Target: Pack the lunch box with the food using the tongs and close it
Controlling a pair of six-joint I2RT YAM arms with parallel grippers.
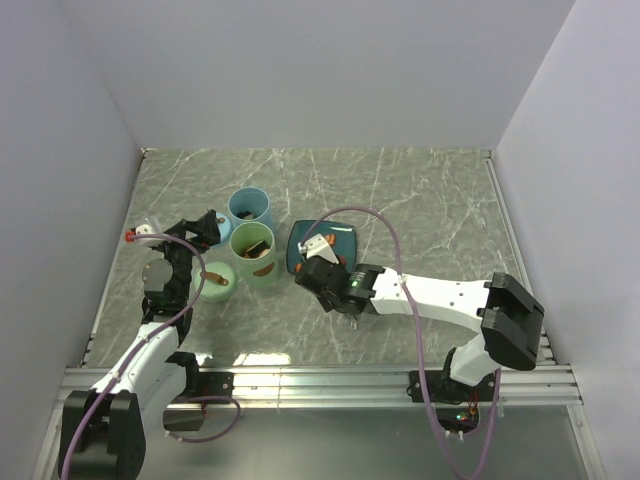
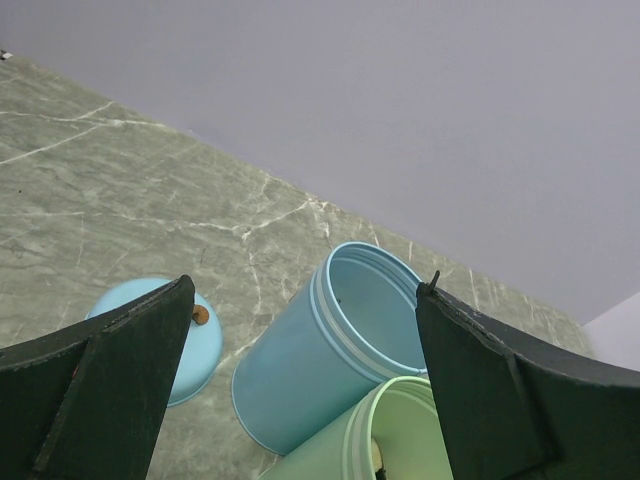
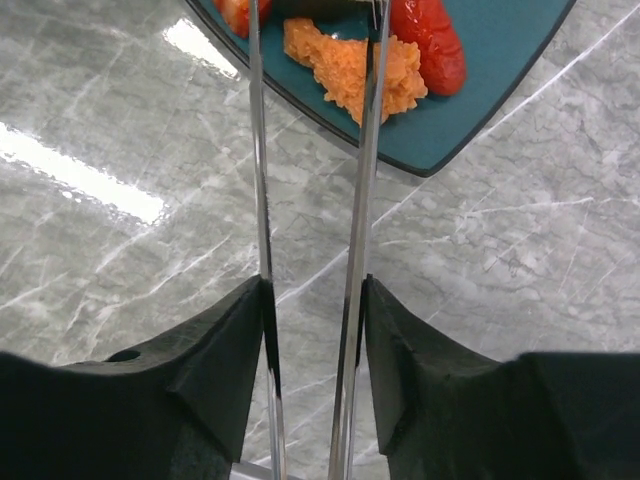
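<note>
A dark teal plate (image 1: 300,230) holding food sits mid-table, partly hidden by my right gripper in the top view. In the right wrist view, my right gripper holds long metal tongs over the plate (image 3: 490,80), part open, near orange food (image 3: 400,80), a red piece (image 3: 430,50) and a darker item at the top edge. My left gripper stands open above the left side, beside a blue container (image 2: 290,380), a green container (image 2: 320,450) and a blue lid (image 2: 200,355).
A green lid (image 1: 205,290) lies front left of the two containers (image 1: 260,268). The table's back and right (image 1: 430,200) are clear; walls bound the sides.
</note>
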